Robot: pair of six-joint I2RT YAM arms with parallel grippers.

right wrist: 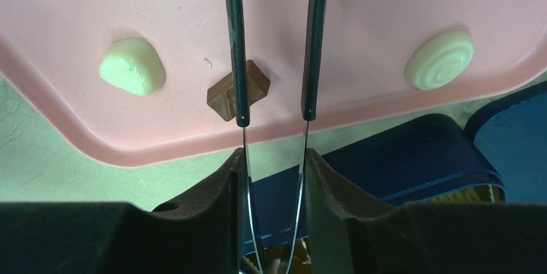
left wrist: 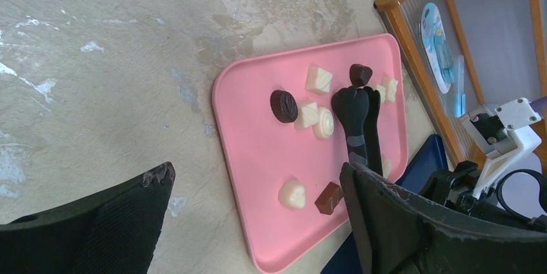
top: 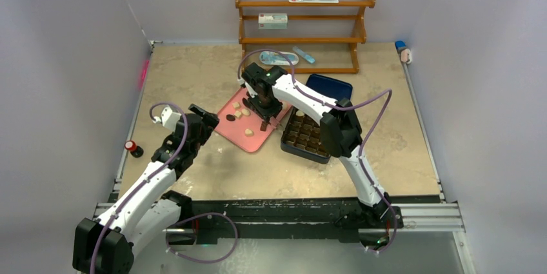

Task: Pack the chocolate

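A pink tray [top: 231, 133] holds white and dark chocolates. My right gripper is over it, holding part open a pair of black-tipped tongs. The tongs' left arm overlaps a brown square chocolate [right wrist: 222, 100]. A white chocolate [right wrist: 132, 66] and an oval white one [right wrist: 438, 59] lie on either side. Beside the tray stands a dark box [top: 304, 155] with brown compartments, one holding a light piece. My left gripper stands open at the tray's left, nothing between its fingers.
A wooden rack [top: 303, 40] with packets stands at the back. A dark blue lid [top: 332, 84] lies behind the box. A red-capped bottle [top: 134, 148] stands at the left. The front and right of the table are clear.
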